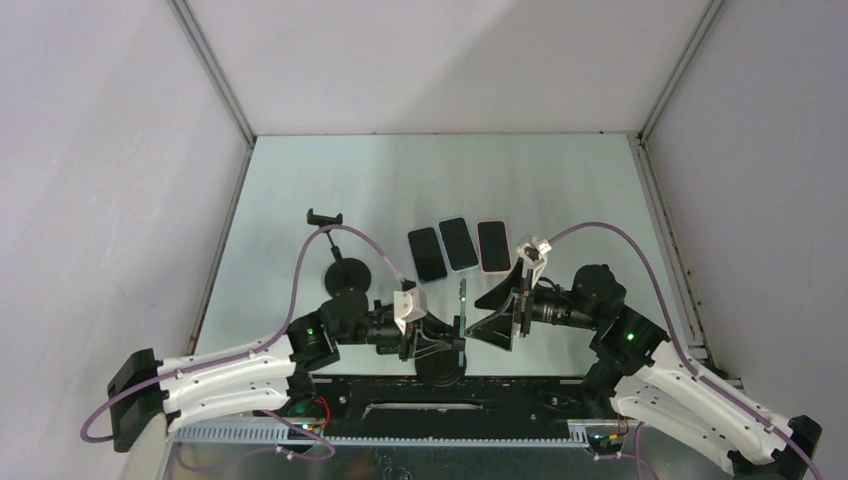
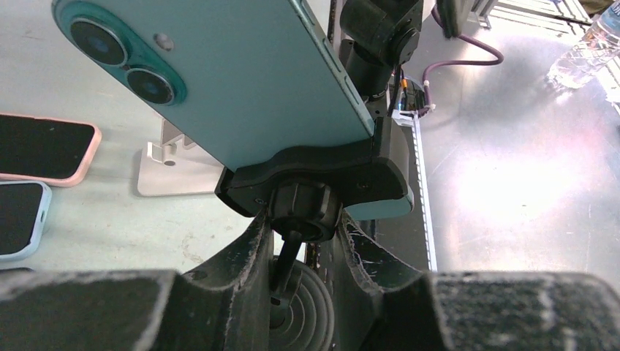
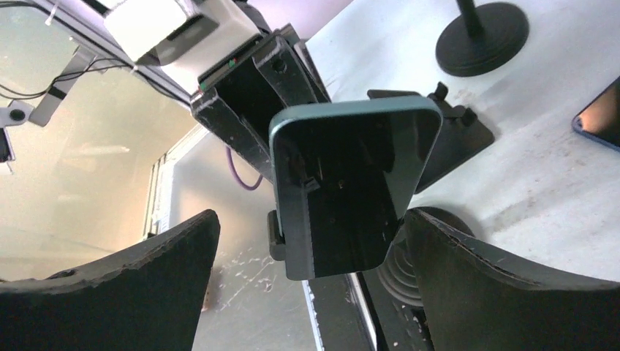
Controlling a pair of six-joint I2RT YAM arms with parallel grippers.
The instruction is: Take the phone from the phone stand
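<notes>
A teal phone (image 2: 241, 73) with two camera lenses sits in the black clamp holder (image 2: 314, 161) of a phone stand, whose round base (image 1: 438, 368) is at the table's front edge. My left gripper is shut on the stand's neck, just below the holder. In the right wrist view the phone's dark screen (image 3: 340, 183) faces me, between the spread fingers of my open right gripper; whether they touch it I cannot tell.
Three phones lie behind the work area: a dark one (image 1: 426, 253), a middle one (image 1: 457, 243), a pink-edged one (image 1: 494, 246). A second, empty stand (image 1: 346, 274) stands at left. The back of the table is clear.
</notes>
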